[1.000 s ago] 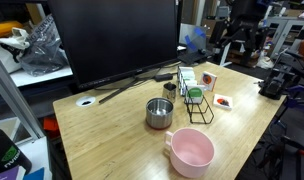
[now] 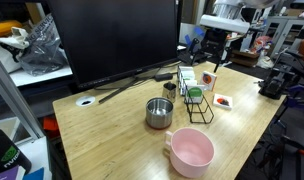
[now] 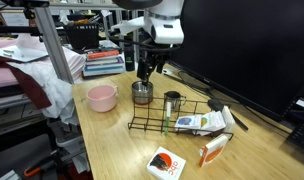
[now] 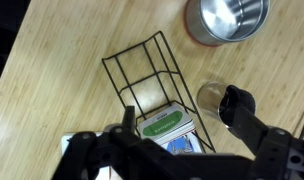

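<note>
My gripper is open above the black wire rack (image 4: 152, 70), with no object held between its fingers. In exterior view 2 the gripper (image 3: 145, 72) hangs pointing down, near the metal pot (image 3: 142, 92) in the picture. The rack holds a green-and-white packet (image 4: 164, 124) at one end; its other end is bare. Beside the rack stands a small shiny silver cup (image 4: 214, 97), partly covered by one finger in the wrist view. A pink mug (image 2: 192, 153) rests upright toward the near edge of the table.
A white box with a red print (image 3: 165, 163) lies flat, and an orange-and-white box (image 3: 214, 150) stands close to the rack. Behind them is a large black monitor (image 2: 122, 40). The table's left part (image 2: 102, 135) is clear in exterior view 1.
In exterior view 1 the arm and gripper have shifted left, toward the rack. The objects on the table stay where they were.
</note>
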